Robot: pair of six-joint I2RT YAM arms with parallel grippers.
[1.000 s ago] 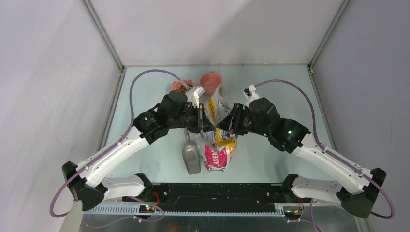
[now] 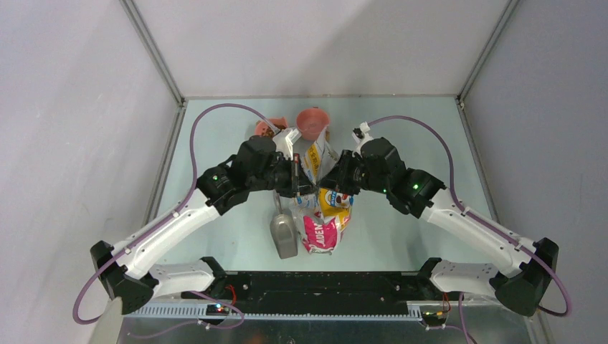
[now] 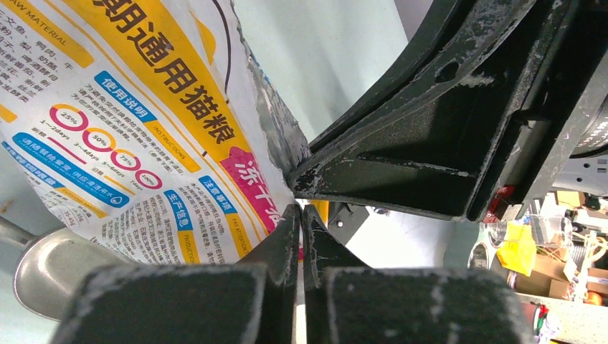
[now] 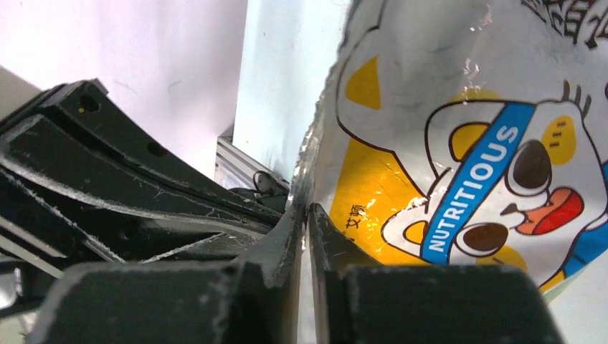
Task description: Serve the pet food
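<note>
The pet food bag (image 2: 337, 208) stands between my two arms, its printed sides close up in both wrist views. My left gripper is shut, its tips at the bag's edge; nothing shows clearly between them. The right gripper is at a crinkled edge of the film, its fingers almost together. A narrow gap shows there, and how much film lies in it is unclear. Left of the bag lies a metal scoop (image 2: 285, 239). Behind are two pink bowls: the left bowl (image 2: 261, 130), partly covered by my arm, contains brown food; the right bowl (image 2: 313, 122) looks empty.
The table (image 2: 416, 158) is clear on its right side and at its left front. Both grippers are very close together over the bag. White walls enclose the table at the back and sides.
My right arm has shifted slightly left, bringing its gripper closer to the left one at the bag. The left arm has barely moved; bowls and scoop are where they were.
</note>
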